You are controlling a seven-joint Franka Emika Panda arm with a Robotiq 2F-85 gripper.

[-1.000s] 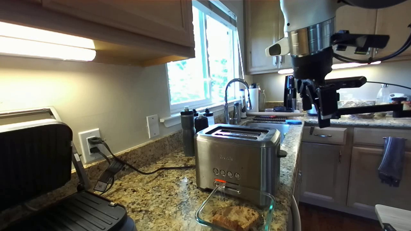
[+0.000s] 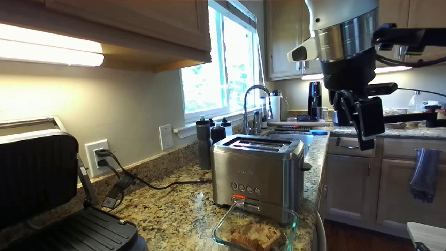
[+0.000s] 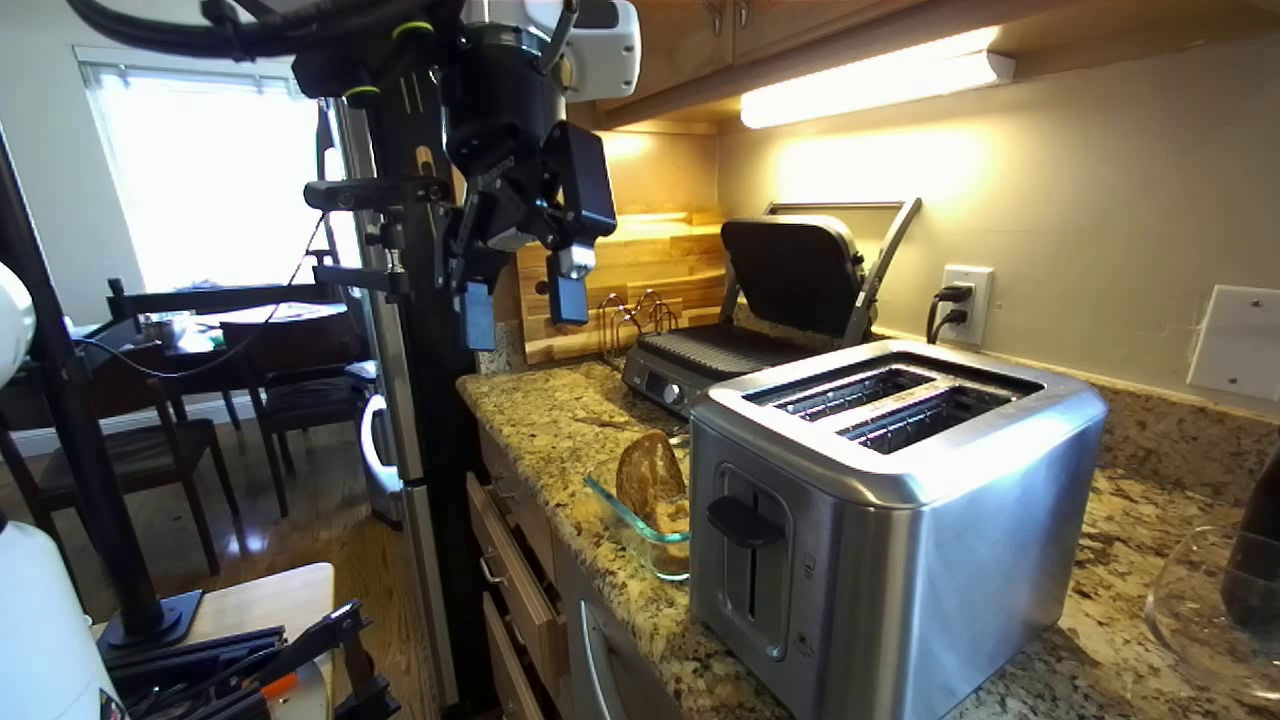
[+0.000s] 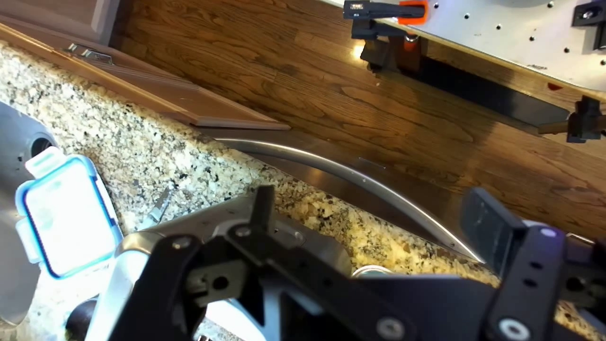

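My gripper [image 3: 523, 306] is high in the air, off the counter's front edge. Its fingers [image 3: 477, 317] are spread wide, with nothing between them in exterior view 2 or between the fingertips in the wrist view. A steel toaster [image 2: 257, 175] stands on the counter; its slots [image 3: 894, 402] look empty from above, though their depths are dark. The side lever [image 3: 745, 523] sits near the top of its track. Beside the toaster is a clear glass dish [image 2: 215, 235] holding bread [image 2: 255, 236], one piece of which [image 3: 651, 474] leans upright.
An open contact grill [image 2: 79, 228] stands beyond the dish, away from the toaster. Bottles [image 2: 204, 144] and a wall outlet [image 2: 98, 157] line the wall side. A blue-rimmed lid [image 4: 71, 216] lies by the sink. Open floor [image 4: 318, 96] lies in front of the counter.
In exterior view 1 my gripper has shifted slightly right and down, and the wrist has turned a little. The toaster, dish and bread look unmoved.
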